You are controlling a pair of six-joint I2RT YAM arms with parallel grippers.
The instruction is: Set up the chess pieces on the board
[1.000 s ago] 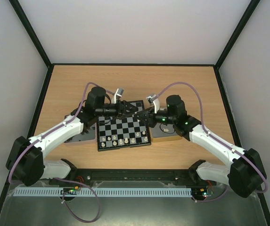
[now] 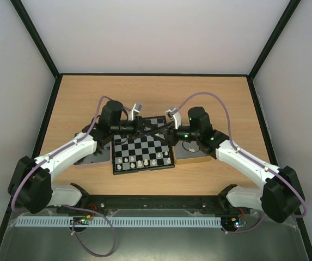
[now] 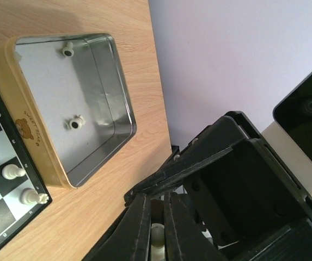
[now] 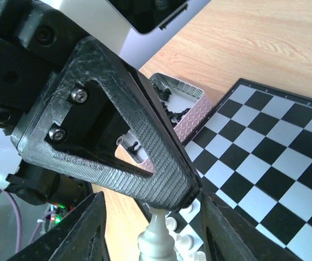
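Note:
Both grippers meet above the chessboard (image 2: 142, 149). My left gripper is shut on a white chess piece (image 3: 157, 239). In the right wrist view that piece (image 4: 157, 242) hangs between the fingertips of my right gripper, which stands part open around it; whether it touches is unclear. White pieces (image 3: 13, 171) stand along the board's near side.
A tan-sided metal box (image 3: 68, 103) with a few white pieces lies right of the board. A pink box (image 4: 194, 109) with black pieces lies to its left. The wooden table behind the board is clear.
The right arm has shifted slightly up and back, its gripper now at the left gripper's tip. The left arm is nearly still.

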